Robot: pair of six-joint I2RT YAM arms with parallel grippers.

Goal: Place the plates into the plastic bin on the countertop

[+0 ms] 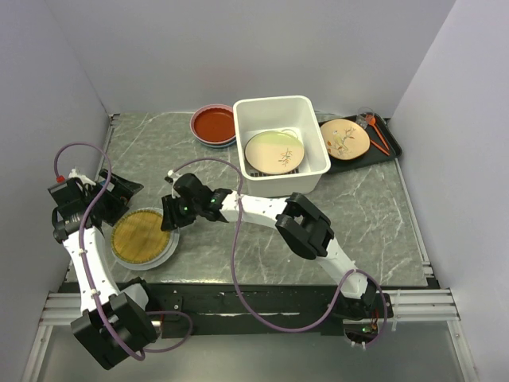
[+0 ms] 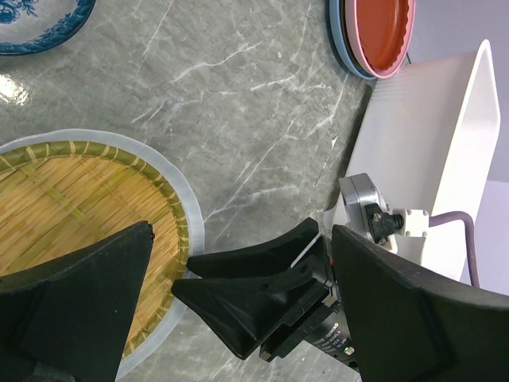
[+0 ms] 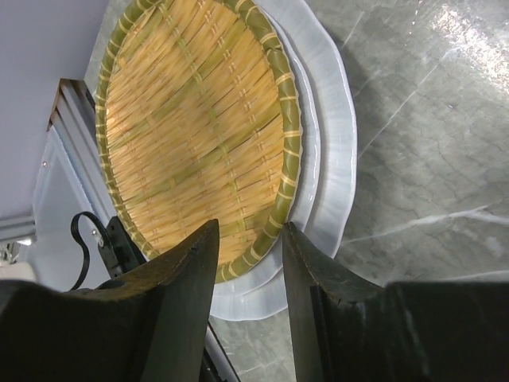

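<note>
A woven bamboo plate (image 1: 140, 237) rests on pale plates (image 3: 330, 159) at the front left of the counter. My right gripper is at that stack's right rim, fingers apart, one over the bamboo rim; whether anything is between them is unclear. My left gripper (image 1: 122, 192) stands open above and behind the stack, at the upper left. The white plastic bin (image 1: 282, 185) at the back holds a cream plate (image 1: 273, 150). A red plate (image 1: 212, 124) on others lies left of the bin. A floral plate (image 1: 344, 139) lies on the dark tray at right.
Orange utensils (image 1: 380, 139) lie on the tray (image 1: 392, 150). A blue-patterned dish (image 2: 40, 28) appears in the left wrist view. The counter's right front is clear apart from my right arm above it. Walls close in the back and sides.
</note>
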